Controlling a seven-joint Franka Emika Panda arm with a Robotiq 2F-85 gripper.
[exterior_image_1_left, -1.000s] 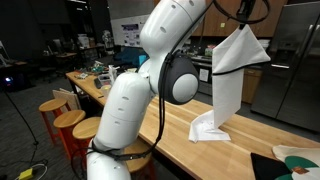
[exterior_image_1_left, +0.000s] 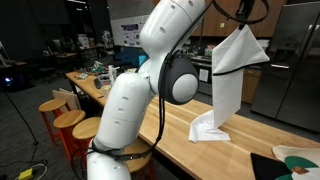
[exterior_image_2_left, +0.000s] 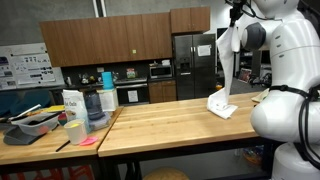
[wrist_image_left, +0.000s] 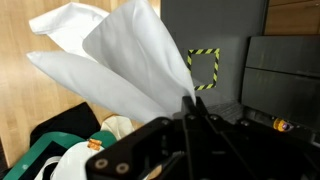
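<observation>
A long white cloth (exterior_image_1_left: 230, 75) hangs from high above the table, its top pinched in my gripper. Its lower end (exterior_image_1_left: 208, 128) seems to lie spread on the wooden table (exterior_image_1_left: 180, 125); whether it is all one piece is hard to tell. The wrist view has the cloth (wrist_image_left: 125, 70) fanning out to the upper left from the shut fingers. In exterior view 2 the cloth (exterior_image_2_left: 224, 70) drops as a narrow strip to the table's right side. The fingertips lie just inside the top of exterior view 1.
A green-and-white item (exterior_image_1_left: 298, 158) and a black mat (exterior_image_1_left: 268, 167) sit at the table's near right. Bins, a blue-lidded container (exterior_image_2_left: 92, 104) and a white bag (exterior_image_2_left: 75, 106) stand at the left in exterior view 2. The middle of the table is bare.
</observation>
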